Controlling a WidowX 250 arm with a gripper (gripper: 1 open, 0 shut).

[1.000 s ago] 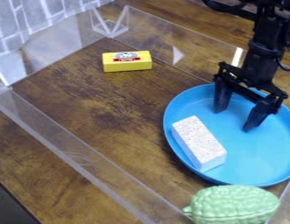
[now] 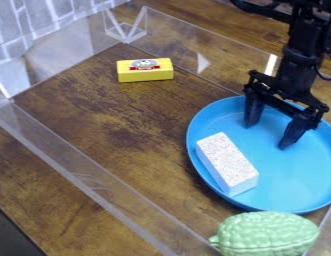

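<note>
My black gripper (image 2: 281, 115) is low over the right side of a blue round tray (image 2: 268, 185), its dark fingers spread and reaching down into it. Nothing is between them. A white speckled block (image 2: 227, 163) lies in the front left part of the tray, apart from the gripper.
A yellow box (image 2: 145, 70) lies at the back left of the wooden surface (image 2: 101, 130). A green textured object (image 2: 264, 234) sits in front of the tray. Clear plastic walls border the area, and the middle left is bare.
</note>
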